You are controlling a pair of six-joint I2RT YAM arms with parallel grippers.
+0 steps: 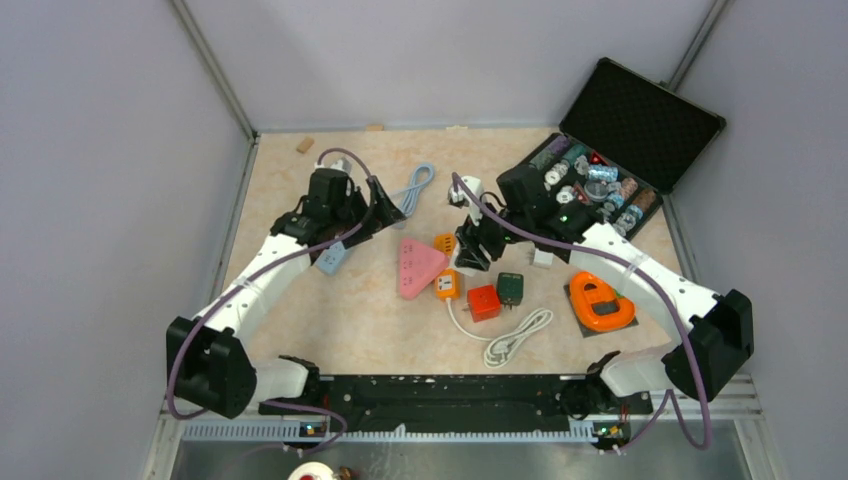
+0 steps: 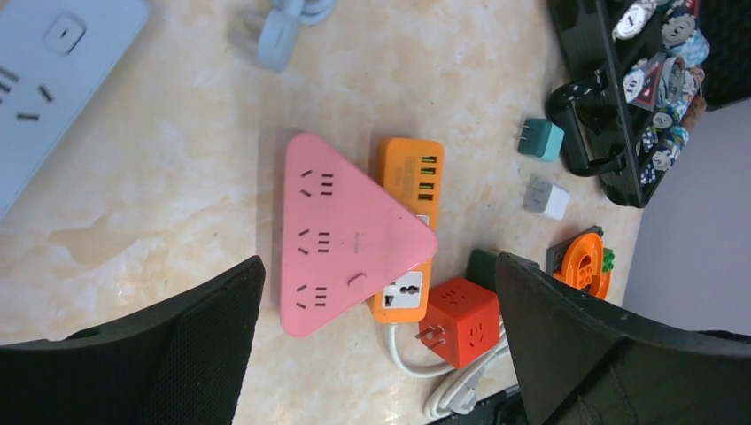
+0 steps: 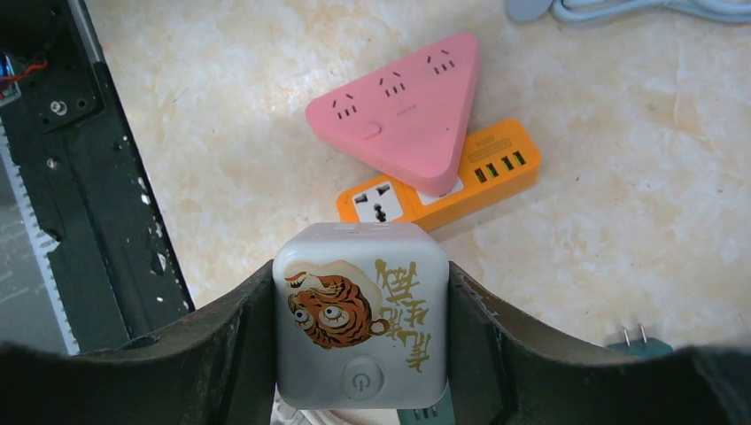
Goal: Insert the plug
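My right gripper is shut on a white plug adapter (image 3: 359, 310) printed with a tiger, above the table's right-middle part. Below it lie a pink triangular power strip (image 2: 345, 239) and an orange power strip (image 2: 412, 168), the pink one resting partly over the orange one, which has a white universal socket (image 3: 377, 202). My left gripper stands open over the left-middle of the table, with nothing between its fingers; the top view shows it raised near the pale blue strip (image 1: 332, 258).
A red cube adapter (image 1: 483, 302), a dark green one (image 1: 509, 288), a small white one (image 1: 542, 257) and a coiled white cable (image 1: 515, 338) lie nearby. An open case (image 1: 640, 120) of cylinders and an orange object (image 1: 598, 307) occupy the right. The table's left front is clear.
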